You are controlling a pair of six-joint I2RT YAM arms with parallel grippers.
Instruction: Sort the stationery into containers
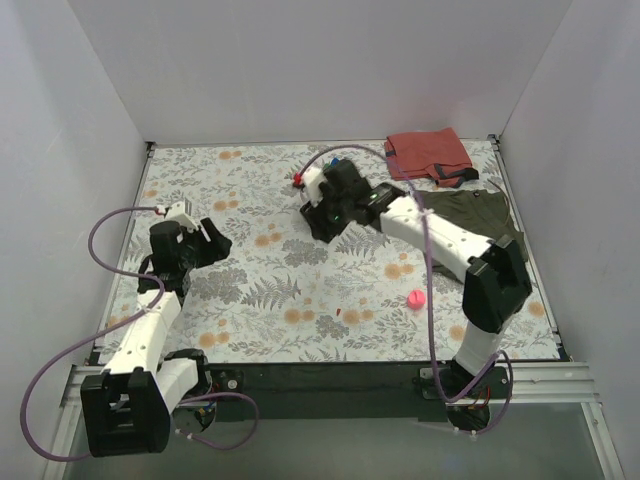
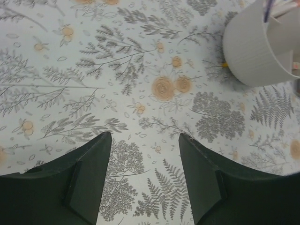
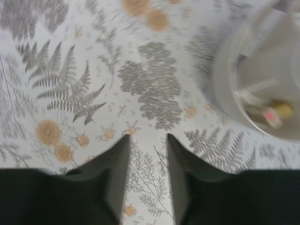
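In the top view my left gripper point(image 1: 216, 243) hangs over the table's left side. The left wrist view shows its fingers apart with nothing between them. My right gripper point(image 1: 318, 222) is over the upper middle; its blurred fingers point(image 3: 112, 168) stand apart, also empty. The white container point(image 2: 253, 56) shows at the upper right of the left wrist view, with a purple item sticking up. Inside the same container point(image 3: 227, 89), to the right in the right wrist view, lie blurred items. From above, the right arm covers most of it.
A pink round object point(image 1: 416, 299) and a tiny red piece point(image 1: 339, 311) lie on the patterned table. A folded red cloth point(image 1: 430, 157) lies at the back right, above a dark green cloth point(image 1: 480, 215) partly hidden by the right arm. The middle front is clear.
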